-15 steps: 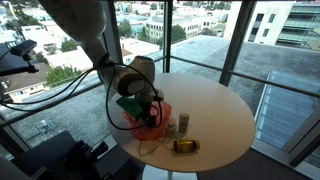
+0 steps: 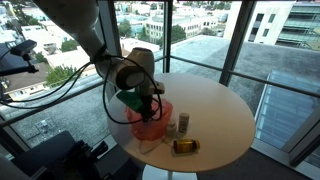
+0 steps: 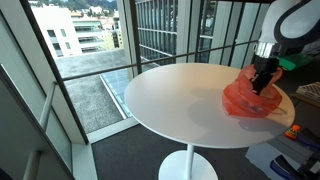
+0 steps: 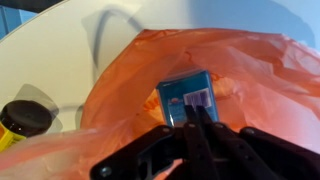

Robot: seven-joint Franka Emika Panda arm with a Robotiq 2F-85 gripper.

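A translucent red-orange plastic bag [image 2: 150, 128] sits on the left part of the round white table, and in exterior view 2 the same bag [image 3: 248, 98] is near the table's right edge. My gripper [image 2: 153, 108] reaches down into its mouth. Inside the bag lies a small dark blue box [image 4: 187, 95] with a pale label, directly beyond my dark fingers [image 4: 150, 150] in the wrist view. The fingertips overlap the box's lower edge there, and whether they touch it is unclear. How far apart the fingertips stand cannot be made out against the dark.
A yellow bottle with a black cap [image 2: 186, 146] lies on its side near the table's front edge; its cap [image 4: 27, 118] shows in the wrist view. A small container [image 2: 183, 122] stands right of the bag. The table's far and right parts are clear.
The arm above the bag has risen slightly over the last second. The bag, bottle and small container keep nearly the same places.
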